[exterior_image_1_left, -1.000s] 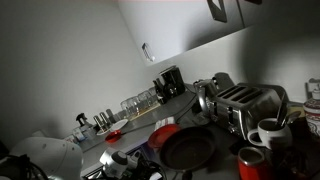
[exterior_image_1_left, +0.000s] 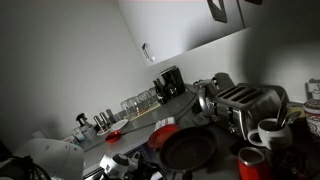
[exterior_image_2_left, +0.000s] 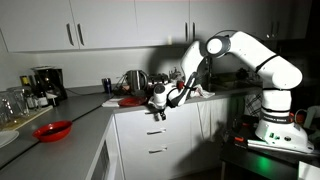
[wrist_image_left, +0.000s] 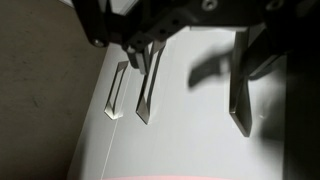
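Observation:
In the wrist view my gripper reaches in from the top edge, its dark fingers spread apart. No object shows between them. A pale drawer front (wrist_image_left: 185, 140) fills much of that view, with a metal handle (wrist_image_left: 116, 92) at the left and a second handle (wrist_image_left: 148, 88) beside it. A third long metal bar (wrist_image_left: 240, 92), apparently another handle, stands at the right near the gripper. From exterior view 2, the gripper (exterior_image_2_left: 157, 114) is low against the upper white drawers, just below the counter edge; its fingers are too small there to make out.
A dark pan (exterior_image_1_left: 188, 148) lies on the counter near the arm. Behind it stand a toaster (exterior_image_1_left: 245, 106), a mug (exterior_image_1_left: 271, 134) and a red can (exterior_image_1_left: 254, 163). A red bowl (exterior_image_2_left: 52, 130) sits far left, with open counter around it. Floor space before the drawers is clear.
The arm at the lower left of exterior view 1 has shifted only slightly. The pan, toaster and other counter items have stayed in place.

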